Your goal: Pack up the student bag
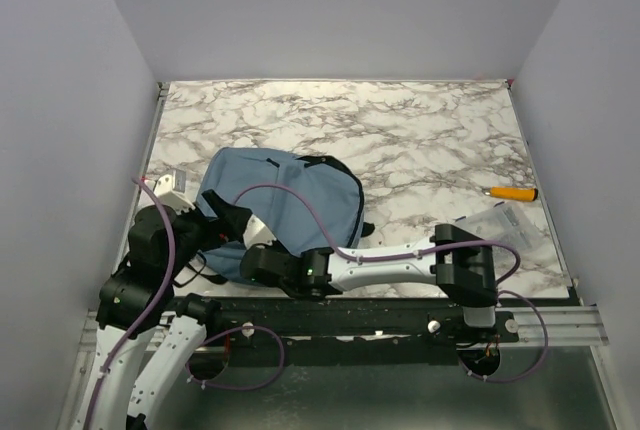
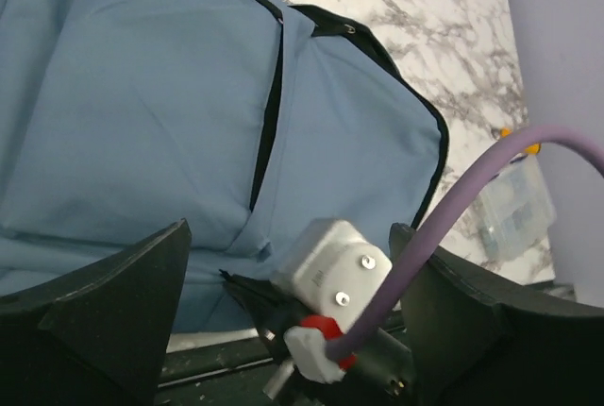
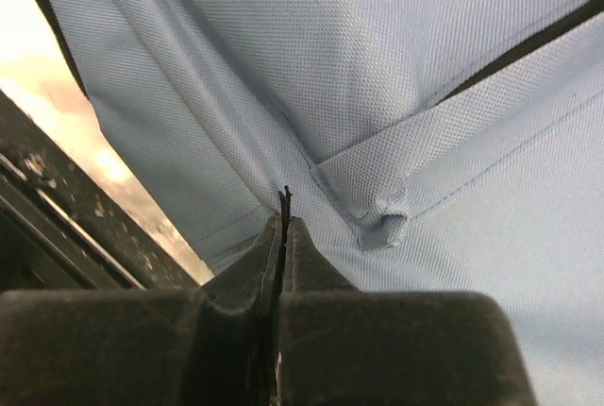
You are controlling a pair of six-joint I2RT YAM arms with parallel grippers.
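The blue bag (image 1: 300,190) lies on the marble table, its zipper and black trim visible. My left gripper (image 1: 225,220) hangs over the bag's left part; in the left wrist view its fingers (image 2: 109,316) are part open with nothing between them, the other arm's end beneath. My right gripper is shut low on the bag's lower part, at the folded blue fabric; a thin dark strip shows at its tips, and whether it holds any cloth is unclear.
At the table's right lie an orange-handled item (image 1: 510,193) and a clear plastic case (image 1: 505,230). The back and right-middle of the table are bare marble. Walls stand on the sides.
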